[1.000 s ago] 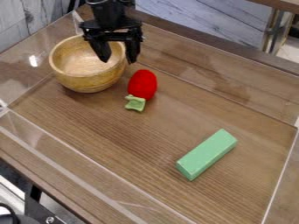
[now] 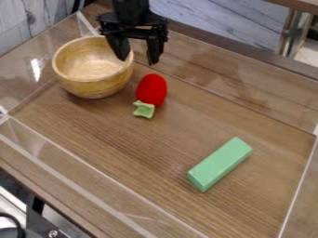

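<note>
My black gripper (image 2: pixel 132 48) hangs at the top centre, open, over the back right rim of a wooden bowl (image 2: pixel 87 85). A red strawberry-like object (image 2: pixel 152 89) with a pale green top (image 2: pixel 144 109) lies on the wooden table just right of the bowl. A mint green block (image 2: pixel 220 164) lies at the front right. Nothing is between the fingers.
Apart from the red object and the green block, the table (image 2: pixel 149 177) is clear across its middle, front and right. A wooden ledge stands at the top right, a grey wall at the top left. A dark object sits at the lower left edge.
My gripper has moved slightly right over the bowl's right side. The bowl, red object and green block look unmoved.
</note>
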